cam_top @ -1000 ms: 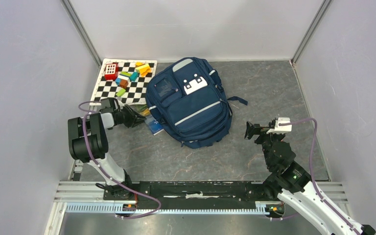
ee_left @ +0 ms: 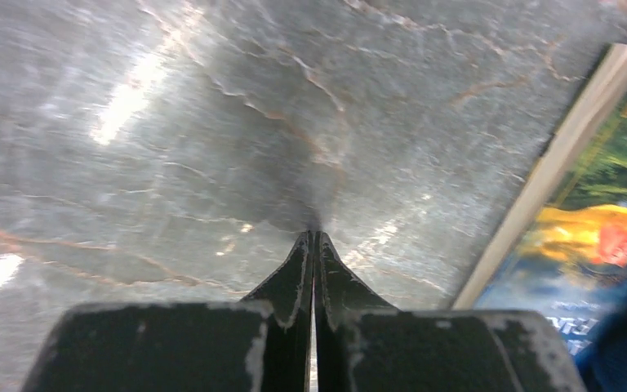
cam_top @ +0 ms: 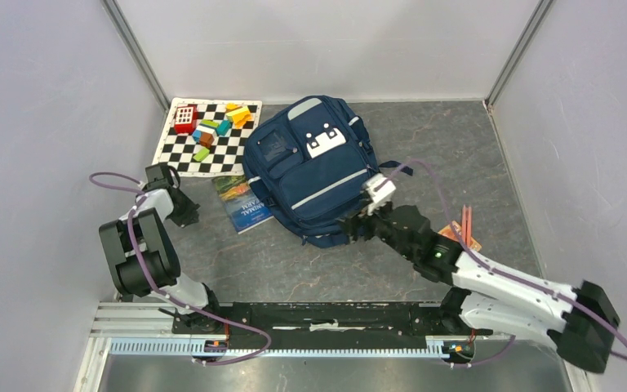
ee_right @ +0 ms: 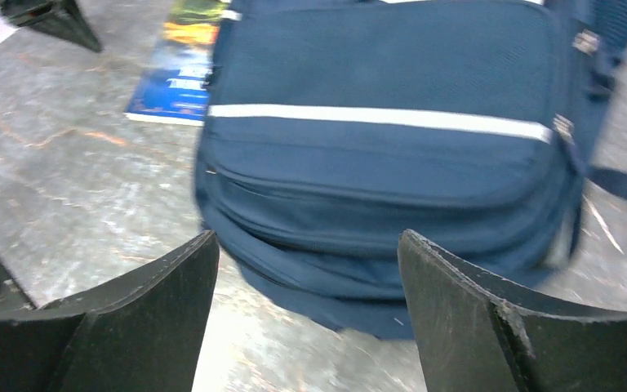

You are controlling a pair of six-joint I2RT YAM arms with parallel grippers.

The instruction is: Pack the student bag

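Note:
A navy student bag (cam_top: 320,175) lies on the grey table, its lower end toward the robot; its lower part fills much of the right wrist view. Partly tucked under the bag's left side is a book (cam_top: 241,203) with a landscape cover. My left gripper is shut, nothing showing between its fingertips, over bare table to the left of the book. Above the bag's lower right end hovers my right gripper (cam_top: 351,229), open and empty, its two fingers (ee_right: 171,302) wide apart in its wrist view. Beneath the right arm, an orange item (cam_top: 460,235) is partly hidden.
On a checkered mat (cam_top: 162,153) at the back left lie several colored blocks and a red toy (cam_top: 185,119). Reddish sticks (cam_top: 466,222) lie by the orange item. A strap (cam_top: 396,167) sticks out from the bag's right side. Front-middle table is clear.
My left gripper has drawn left off the book, uncovering more of its cover. The right arm has swung left, bringing its open gripper to the bag's lower end. The bag looks unmoved, but the book has slid left, farther out from under it.

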